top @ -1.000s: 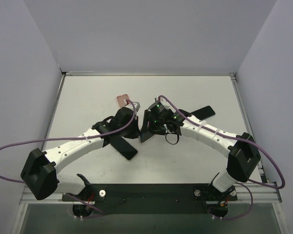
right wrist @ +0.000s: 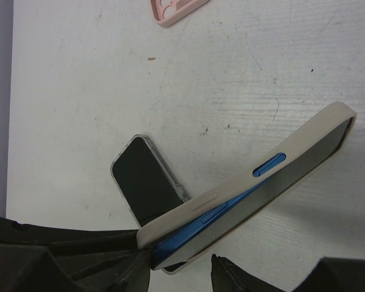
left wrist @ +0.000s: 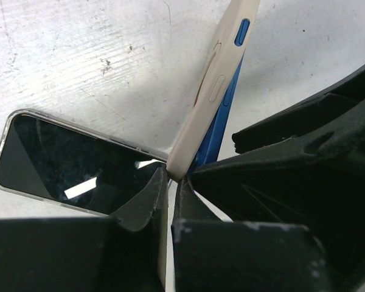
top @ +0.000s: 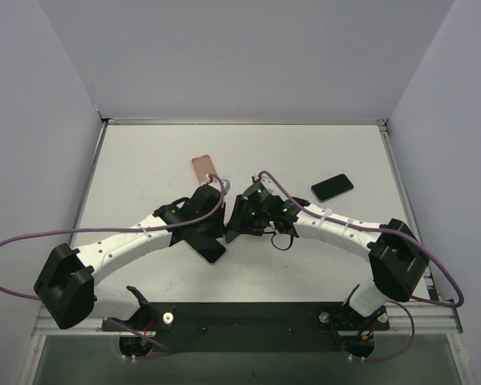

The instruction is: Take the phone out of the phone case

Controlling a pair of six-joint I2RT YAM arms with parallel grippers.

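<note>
My left gripper is shut on the end of a beige phone case [left wrist: 201, 109], which holds a blue phone [left wrist: 222, 118]. The phone is tilted partly out at that end, as the right wrist view shows, with the case [right wrist: 310, 131] around the far end and the blue phone [right wrist: 188, 234] showing below the rim. My right gripper stands part open just below the held end; whether its fingers touch the phone cannot be told. In the top view both grippers meet near the middle, hiding most of the case.
A clear-cased phone [left wrist: 67, 164] lies on the table beneath the held case. A pink case [top: 202, 166] lies at the back left, a dark phone [top: 332, 187] at the right. The table's front middle is clear.
Over the last second both grippers have moved slightly toward the front of the table, and the right arm's position has shifted a little.
</note>
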